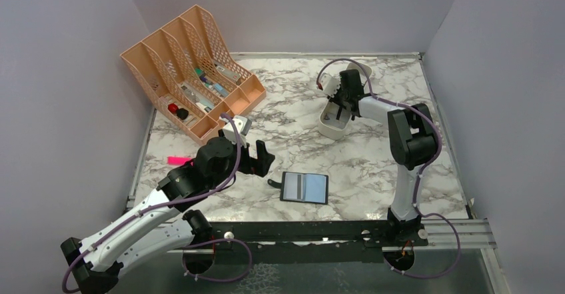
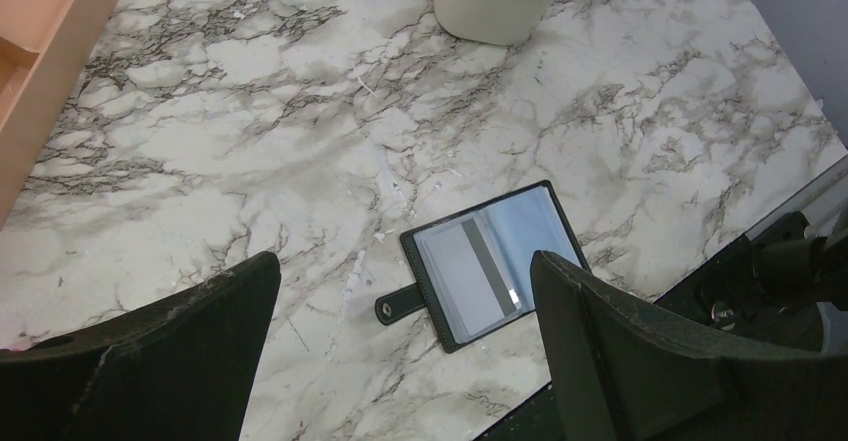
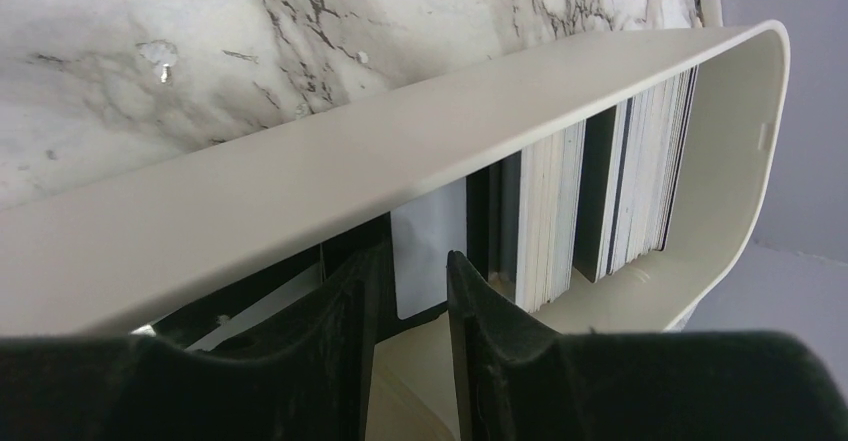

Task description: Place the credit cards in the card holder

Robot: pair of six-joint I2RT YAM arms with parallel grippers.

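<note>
The card holder (image 1: 304, 187) lies unfolded near the table's front edge, its strap pointing left; clear sleeves show in the left wrist view. A long cream bin (image 3: 640, 311) at the back right contains upright stacks of cards (image 3: 550, 221). Inside it my right gripper is partly open, with a gap between its fingertips. A pale card face (image 3: 430, 246) shows just beyond that gap; I cannot tell whether either finger touches it. My left gripper (image 1: 265, 159) is open and empty, above the table to the upper left of the holder.
A tan compartment organizer (image 1: 193, 74) with pens and small items fills the back left. Something bright pink (image 1: 178, 161) lies beside the left arm. Bare marble (image 1: 280, 107) stretches between the organizer and the bin. Grey walls close in the sides and back.
</note>
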